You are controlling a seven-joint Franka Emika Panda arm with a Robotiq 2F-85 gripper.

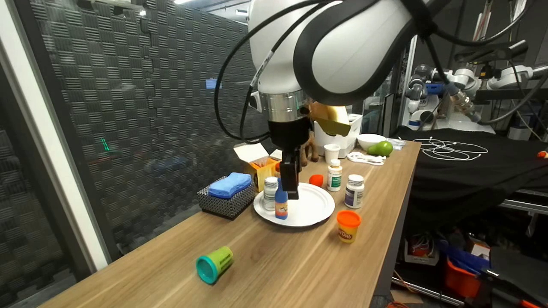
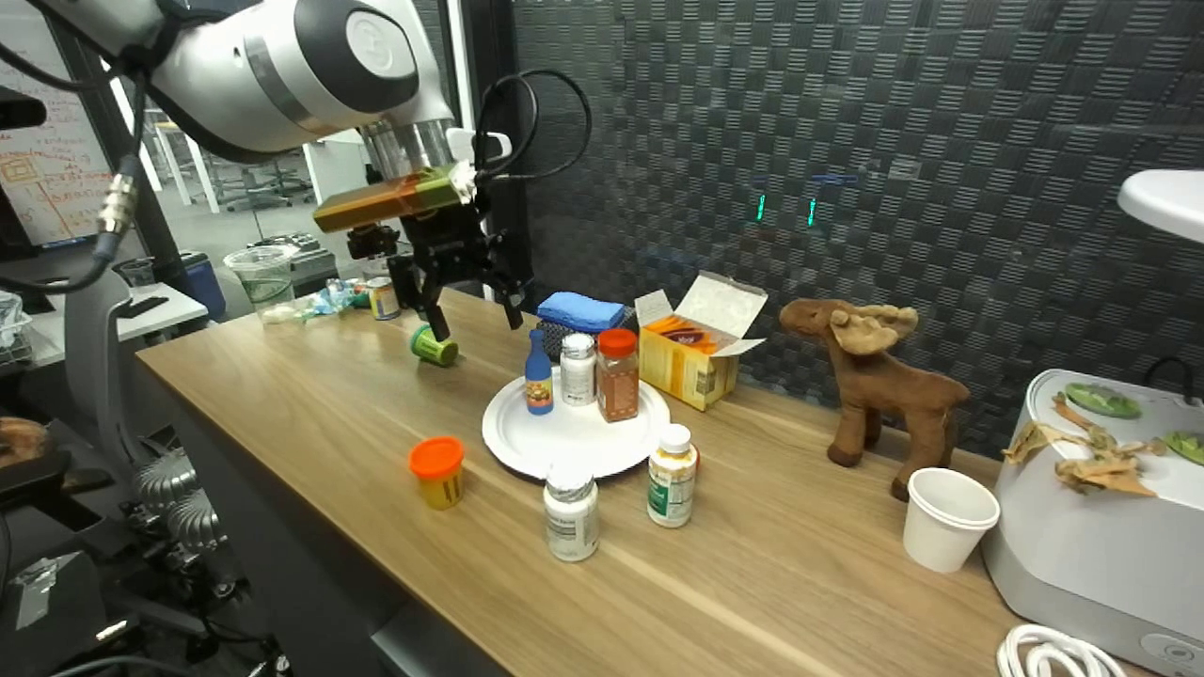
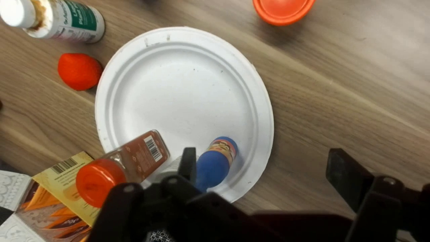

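Above the plate's near side in exterior view 1, my gripper (image 1: pixel 292 196) points down with its fingers apart. In exterior view 2 both fingertips show, and the gripper (image 2: pixel 476 327) has nothing between them. The green cup (image 1: pixel 222 259) with a teal rim lies on its side on bare wood at the front left. The white plate (image 3: pixel 181 92) carries a blue bottle (image 2: pixel 539 387), a white pill bottle (image 2: pixel 578 372) and a red-capped spice jar (image 2: pixel 617 384). From the wrist, the left finger (image 3: pixel 187 162) overlaps the view of the blue bottle; contact cannot be judged.
An orange-lidded Play-Doh tub (image 1: pixel 347 226) and two white bottles, one a purple-labelled bottle (image 1: pixel 354 191), stand right of the plate. Behind are a blue cloth (image 1: pixel 230 185) on a black mesh box, a yellow carton (image 2: pixel 690 350) and a toy moose (image 2: pixel 886 389). The front-left table is clear except for the green cup.
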